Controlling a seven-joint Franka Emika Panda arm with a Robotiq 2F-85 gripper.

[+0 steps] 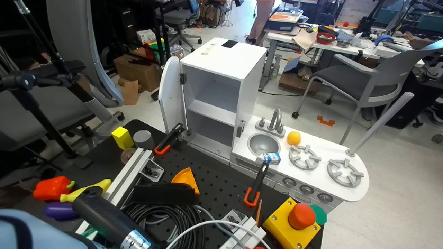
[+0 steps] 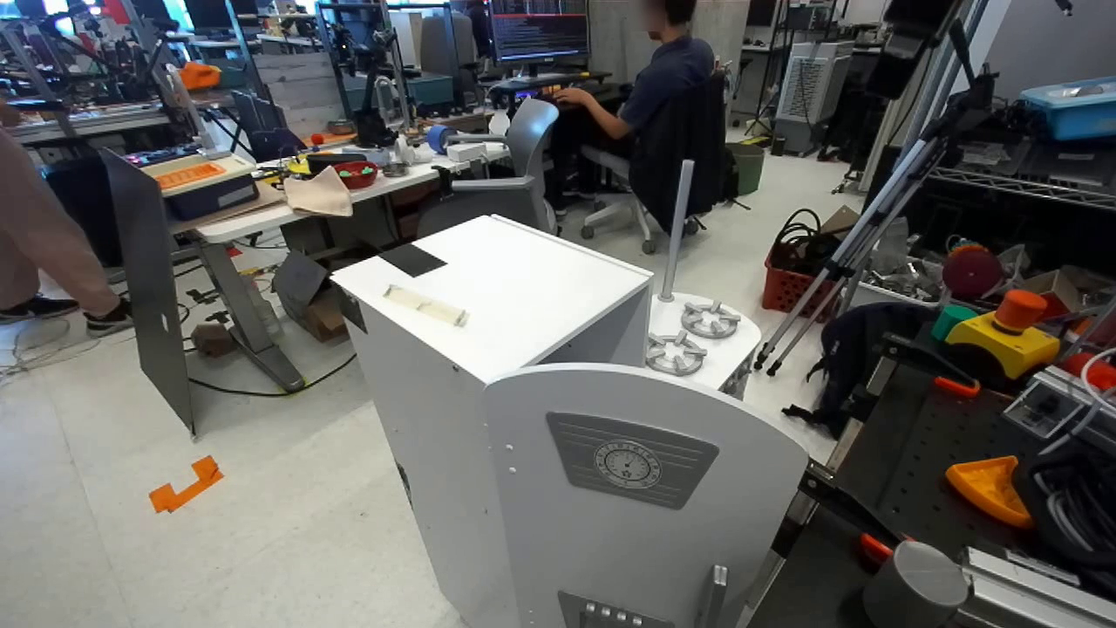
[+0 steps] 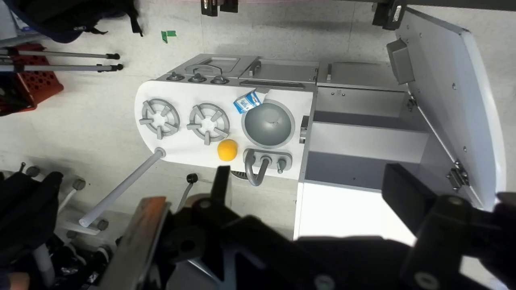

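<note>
In the wrist view my gripper stands open, its two dark fingers wide apart with nothing held between them. Below it in that view lies the toy kitchen, with an orange ball (image 3: 227, 150) on the white counter (image 3: 186, 152). A small blue and white carton (image 3: 247, 102) rests at the edge of the grey sink (image 3: 269, 124), beside the stove rings. The white cabinet (image 1: 253, 87) has its door (image 1: 170, 95) swung open, and both shelf spaces look empty. The gripper's fingers show only in part in the exterior views, at the top edge.
On the black table (image 1: 216, 182) lie clamps, coiled cables, an orange wedge (image 1: 186, 179) and a yellow box with a red button (image 1: 293, 224). A red pepper (image 1: 53, 188), a banana and an eggplant lie at the left. A grey post (image 1: 380, 123) rises from the counter's end.
</note>
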